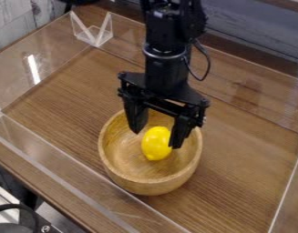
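Note:
A yellow, egg-shaped object (156,143) lies inside a round wooden bowl (146,181) near the middle of the table. My black gripper (156,127) hangs over the bowl, open, with one finger at the bowl's left side above the yellow object and the other to its right. Nothing is seen held between them; whether either fingertip touches the object is unclear.
The wooden table (236,173) is clear to the right and left of the bowl. Clear acrylic panels border it at the left. A clear acrylic V-shaped piece (93,29) stands at the back left.

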